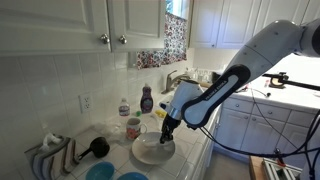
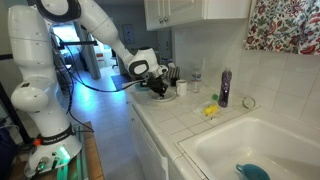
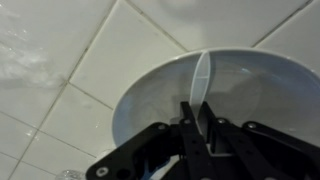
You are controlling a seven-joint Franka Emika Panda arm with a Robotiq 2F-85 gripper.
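A slender white utensil [image 3: 201, 80] is gripped in my gripper, whose black fingers are shut on its lower part in the wrist view. The utensil's far end reaches toward the rim of a large whitish dish [image 3: 132, 104]; I cannot tell whether they touch. From the first exterior view, the gripper [image 1: 167, 135] is over the back right part of this dish [image 1: 150, 156] on the tiled counter. Seen from the other side, the gripper [image 2: 157, 91] is low over the far counter and blocks part of the dish.
Behind the dish stand a mug [image 1: 133, 128], a clear bottle [image 1: 124, 110] and a dark bottle [image 1: 147, 101]. Blue bowls [image 1: 100, 172] lie left of it, near a small black pot. Bare counter [image 2: 190, 122] runs toward the sink [image 2: 270, 130].
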